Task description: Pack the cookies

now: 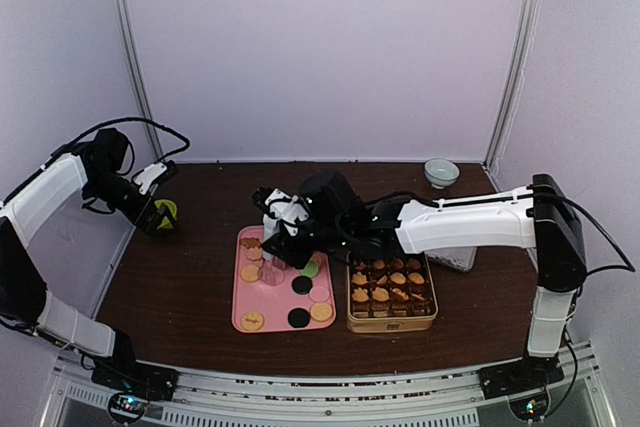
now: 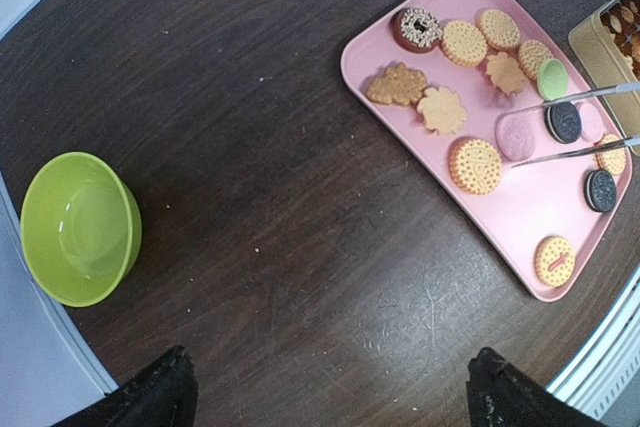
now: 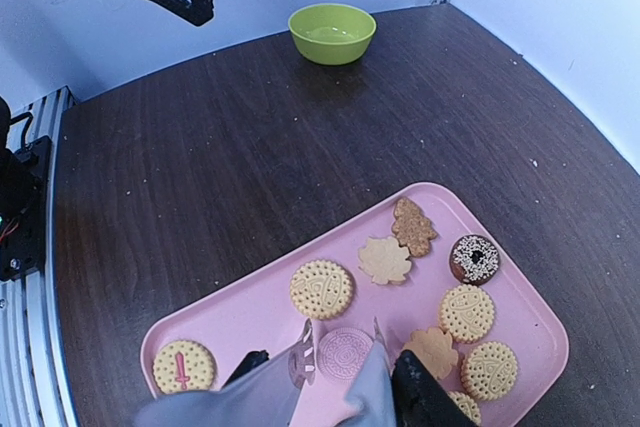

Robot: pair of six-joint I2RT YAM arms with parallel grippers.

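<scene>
On the pink tray [image 1: 284, 321], a round pink cookie [image 2: 516, 137] lies among several others, including a tan round one [image 3: 321, 289], a flower-shaped one [image 3: 385, 260] and a dark sandwich cookie [image 2: 563, 122]. My right gripper is open over the tray, its thin clear fingertips on opposite sides of that pink cookie; whether they touch it I cannot tell. The tan box [image 1: 391, 325], to the right of the tray, holds many cookies in its compartments. At the far left, my left gripper hangs open and empty over bare table.
A green bowl [image 2: 82, 230] stands at the left edge of the table near the left gripper. A pale bowl [image 1: 441, 173] is at the back right, and a light flat container [image 1: 458, 258] is partly hidden behind the right arm. Dark table lies free left of the tray.
</scene>
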